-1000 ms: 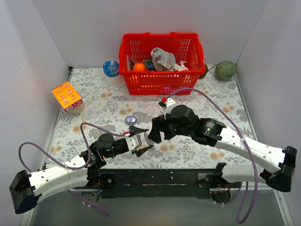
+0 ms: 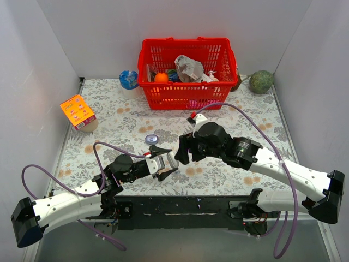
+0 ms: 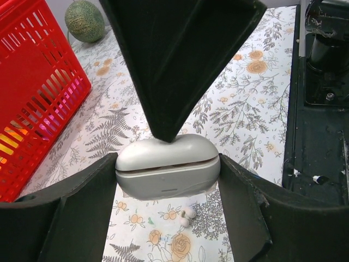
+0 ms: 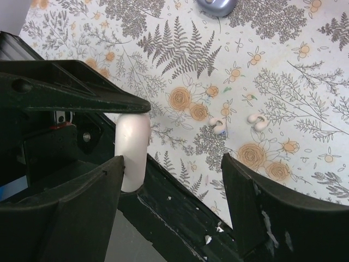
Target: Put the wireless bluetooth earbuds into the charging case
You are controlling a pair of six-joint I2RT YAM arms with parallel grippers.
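Observation:
The white charging case (image 3: 168,183) is clamped between the fingers of my left gripper (image 2: 170,161). A narrow dark gap runs between its lid and base in the left wrist view. My right gripper is open with nothing between its fingers. One of its fingertips (image 3: 166,123) overlaps the lid's upper edge in the left wrist view; whether they touch I cannot tell. In the right wrist view the case stands beside my right gripper's left finger. Two small white earbuds, one (image 4: 218,126) left of the other (image 4: 258,121), lie apart on the patterned table.
A round grey-blue object (image 2: 151,140) sits on the table beyond the grippers. At the back stands a red basket (image 2: 185,98) full of items, with a blue-topped container (image 2: 128,80) beside it. An orange box (image 2: 78,112) is at far left. The table's right side has a green melon at the back.
Since about a second ago, my right gripper has moved right, showing more of the case. The left arm has stayed still.

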